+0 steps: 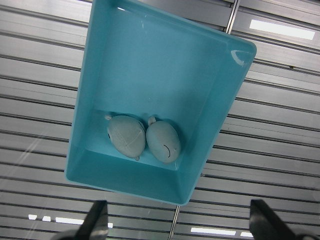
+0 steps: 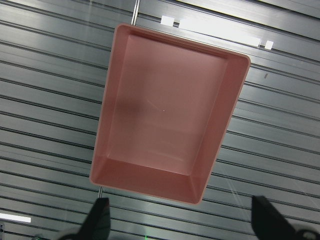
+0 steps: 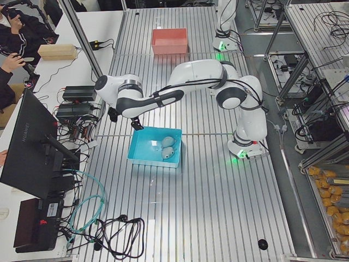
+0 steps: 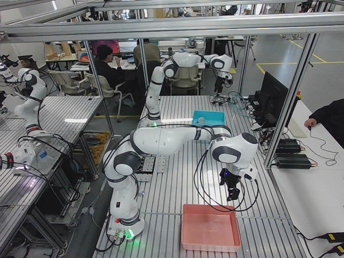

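Two small pale blue-grey plush toys [image 1: 126, 136] lie side by side in a blue bin [image 1: 160, 60]. My left gripper is above that bin, its fingers spread at the bottom of the left wrist view with nothing between them. An empty pink bin [image 2: 165, 110] lies on the slatted table under my right gripper, whose fingers also stand apart with nothing between them. In the right camera view that gripper hangs just behind and above the pink bin.
A monitor [image 3: 32, 142], power units and cables line one side of the table. A coil of black and teal cables lies near one corner. The slatted surface [image 3: 191, 218] around both bins is mostly clear.
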